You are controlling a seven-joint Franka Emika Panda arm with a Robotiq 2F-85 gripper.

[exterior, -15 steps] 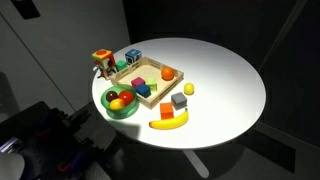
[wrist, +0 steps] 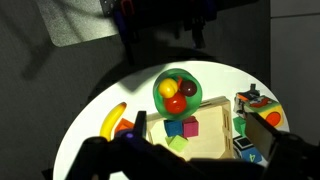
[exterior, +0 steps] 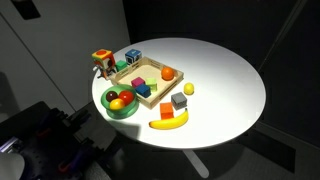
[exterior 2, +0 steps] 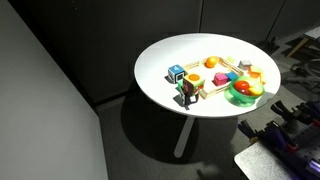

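Note:
Over the white round table (exterior: 225, 110), my gripper shows in the wrist view as two dark fingers set wide apart, one at each side of the lower edge. The gap between them holds nothing; table objects lie well below. A green bowl (exterior: 119, 103) carries a red, a yellow and a dark round item. Behind it, the wooden tray (exterior: 176, 82) contains an orange ball (exterior: 167, 73), a pink block (exterior: 138, 84), a blue block (exterior: 143, 91) and a yellow-green block (exterior: 152, 84).
A banana (exterior: 169, 121), an orange block (exterior: 167, 112), a grey block (exterior: 179, 101) and a yellow ball (exterior: 188, 88) lie right of the tray. A colourful toy (exterior: 103, 61) and a blue-white cube (exterior: 133, 56) stand at its left. The table's far right is clear.

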